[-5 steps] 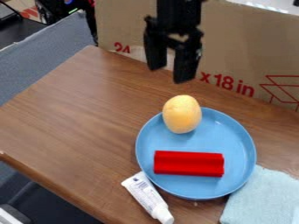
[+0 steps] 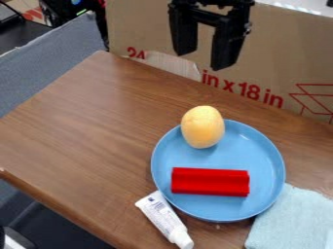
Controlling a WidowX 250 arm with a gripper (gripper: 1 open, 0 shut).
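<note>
My gripper (image 2: 207, 39) is at the top centre of the camera view, open and empty, its two black fingers pointing down above the back of the table. Below it and apart from it, a yellow oval object (image 2: 202, 126) rests on the back part of a blue plate (image 2: 247, 151). A red block (image 2: 209, 181) lies across the front part of the same plate. A white tube (image 2: 166, 219) lies on the wood just outside the plate, to the front left.
A pale cloth (image 2: 289, 220) lies at the front right beside the plate. The wooden table (image 2: 78, 126) is bare on the left. A cardboard box (image 2: 279, 68) stands along the back. The table's left edge borders a grey surface.
My gripper has risen from lower over the table to the top of the view, shifting slightly right. The objects on the table have not moved.
</note>
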